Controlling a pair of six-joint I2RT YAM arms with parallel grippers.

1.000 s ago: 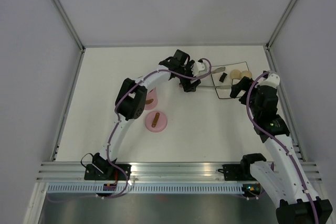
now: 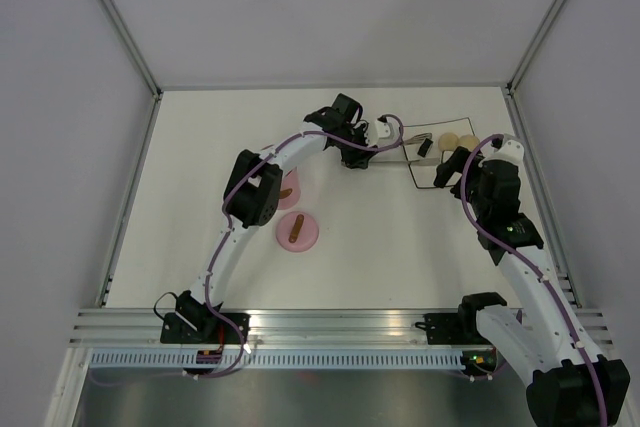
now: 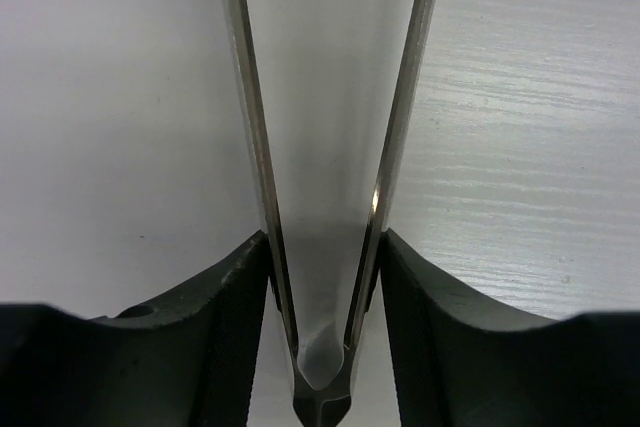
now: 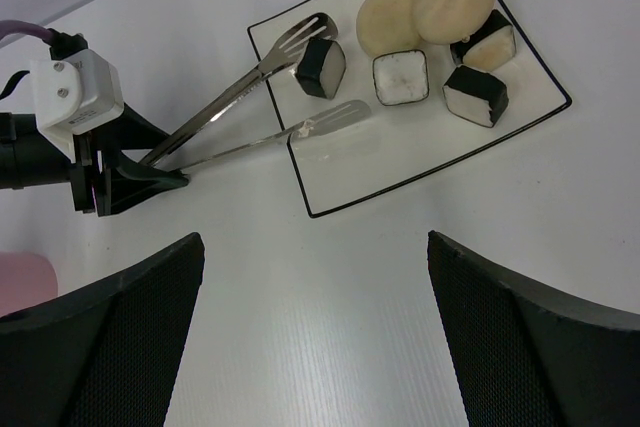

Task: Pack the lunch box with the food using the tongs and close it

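My left gripper [image 2: 360, 155] is low at the back middle, around the handle end of steel tongs; in the left wrist view the two arms of the tongs run between its fingertips, its fingers partly open. The tong heads reach into the lunch box [image 4: 360, 177], which holds rice pieces with dark wraps [image 4: 475, 97], a plain white piece [image 4: 400, 77] and round buns [image 4: 452, 7]. My right gripper stands open beside the box, nothing between its fingers.
Two pink plates [image 2: 310, 232] with brown items lie left of centre, one partly behind the left arm. The front middle of the table is clear.
The right arm has shifted slightly left since a second ago. The left gripper has moved very slightly, and the upper tong head looks a little different in position.
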